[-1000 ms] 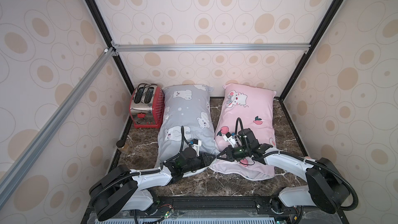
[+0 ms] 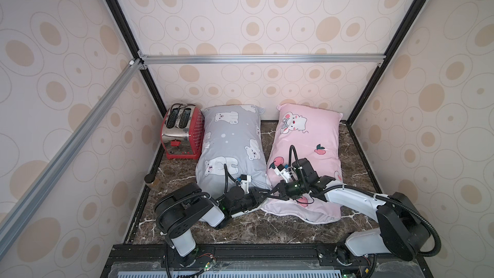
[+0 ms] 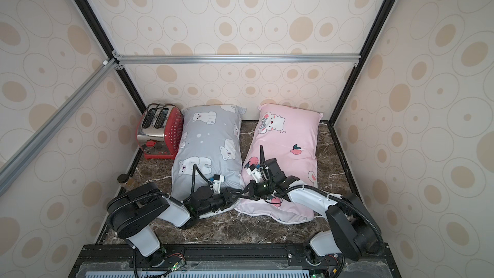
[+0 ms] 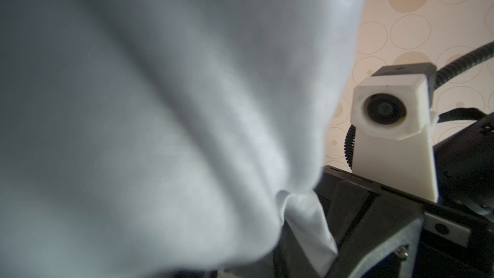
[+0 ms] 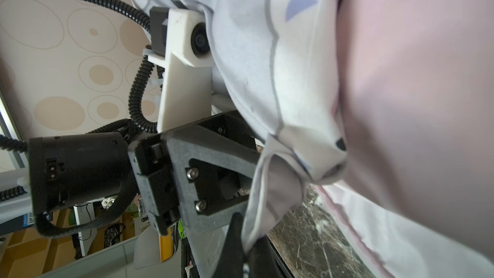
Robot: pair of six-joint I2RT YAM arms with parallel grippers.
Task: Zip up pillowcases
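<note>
The grey bear pillowcase (image 2: 229, 139) lies left, the pink mouse pillowcase (image 2: 303, 139) right. My left gripper (image 2: 259, 193) is at the grey case's front right corner; in the left wrist view its fingers are largely hidden by cloth, how far apart they stand unclear. My right gripper (image 3: 246, 191) meets it there from the right, shut on the folded grey corner (image 5: 272, 190), which hangs between the two grippers in the right wrist view. A pale zipper edge (image 2: 308, 221) shows along the pink case's front.
A red-and-steel toaster (image 2: 180, 133) stands at the back left. A small jar (image 2: 152, 181) stands by the left wall. Strips of bare marble floor (image 2: 247, 234) show in front and at the sides; walls enclose the space.
My left arm's elbow has swung up and to the right, with its gripper staying near the corner. My right gripper has shifted slightly; the pillows look unchanged.
</note>
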